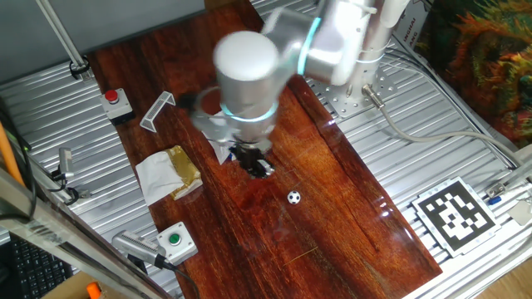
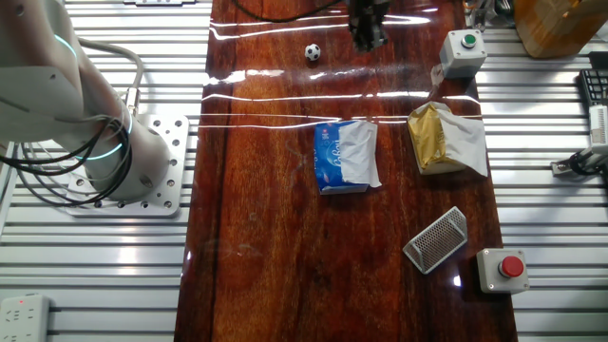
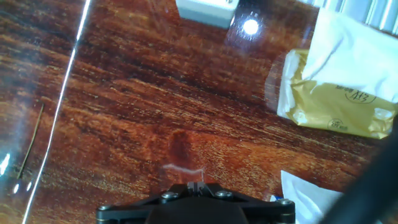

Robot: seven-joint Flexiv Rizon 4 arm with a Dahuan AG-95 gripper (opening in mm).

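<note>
My gripper is over the wooden table, up and to the left of a small black-and-white ball in exterior view 1, with a gap between them. At the bottom of the wrist view, the tips of my gripper sit together, shut, with nothing showing between them. In exterior view 2 the ball lies on bare wood, to the left of my dark gripper. The wrist view does not show the ball. A blue tissue pack and a gold tissue pack also lie on the table.
A white grater-like piece lies near the red-button box. The green-button box stands at the table's edge. Exterior view 1 shows clear wood around the ball, and a marker board lies off the table.
</note>
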